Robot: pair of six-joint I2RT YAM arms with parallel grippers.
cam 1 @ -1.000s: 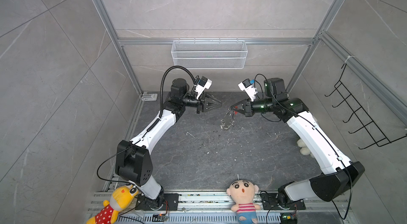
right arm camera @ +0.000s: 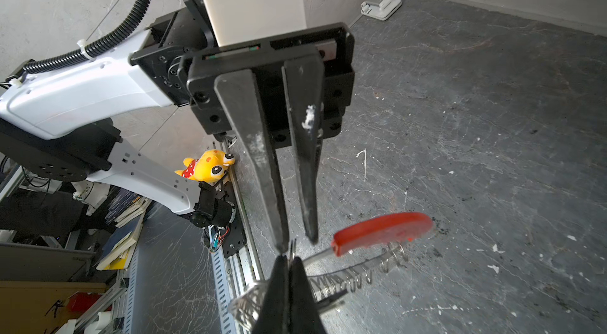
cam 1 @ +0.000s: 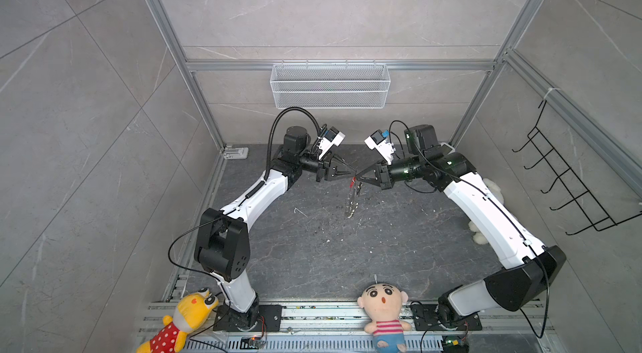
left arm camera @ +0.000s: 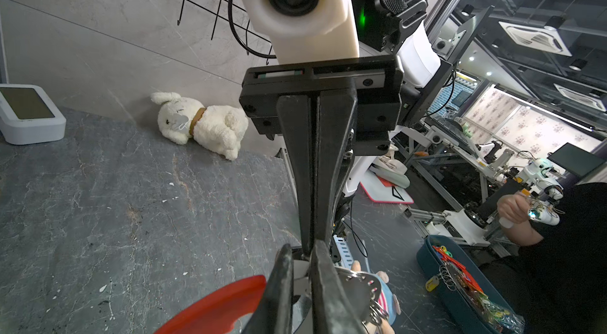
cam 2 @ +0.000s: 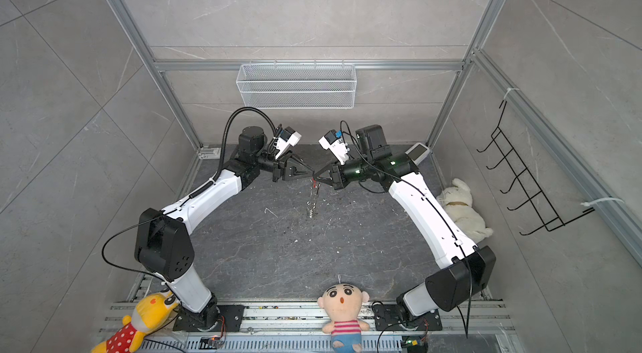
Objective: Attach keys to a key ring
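Observation:
A red-handled tag or key (right arm camera: 379,229) and a string of silvery keys and rings (cam 1: 352,203) hang below the point where the grippers meet at mid-air centre. My right gripper (cam 1: 361,175) is shut at the top of this bundle; in the right wrist view thin metal rises between its tips. My left gripper (cam 1: 351,173) is part open at the same bundle, its fingertips close above the metal; whether they touch it I cannot tell.
The grey tabletop (cam 1: 294,239) is mostly clear. A white plush dog (cam 2: 461,212) lies at the right wall, a doll (cam 1: 382,319) at the front edge, a wire basket (cam 1: 329,85) on the back wall.
My left gripper has moved right to meet my right gripper, which has shifted slightly left. The hanging keys have swung and now hang more vertically.

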